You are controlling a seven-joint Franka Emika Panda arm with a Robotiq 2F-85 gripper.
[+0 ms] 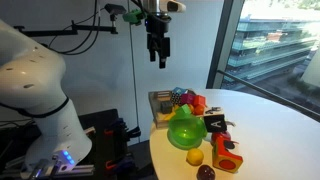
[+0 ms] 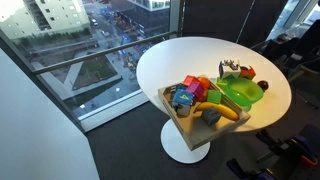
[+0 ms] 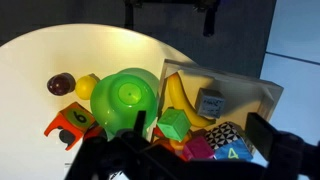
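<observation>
My gripper (image 1: 158, 60) hangs high above the white round table, over the wooden tray's side. In the wrist view its dark fingers (image 3: 262, 135) stand wide apart, with nothing held between them. Below lies the tray (image 3: 268, 97), holding a yellow banana (image 3: 179, 98), a grey cube (image 3: 210, 103), a green cube (image 3: 174, 124), a magenta block (image 3: 198, 145) and a blue block (image 3: 234, 150). Beside the tray rests a green bowl (image 3: 125, 92), which looks empty. The fingers hide part of the tray and its contents.
Left of the bowl in the wrist view are a yellow ball (image 3: 86, 87), a dark red ball (image 3: 61, 84) and an orange-red toy (image 3: 72, 124). A black-and-white piece (image 1: 215, 123) stands near the bowl. Bare table (image 2: 185, 55) shows toward the window.
</observation>
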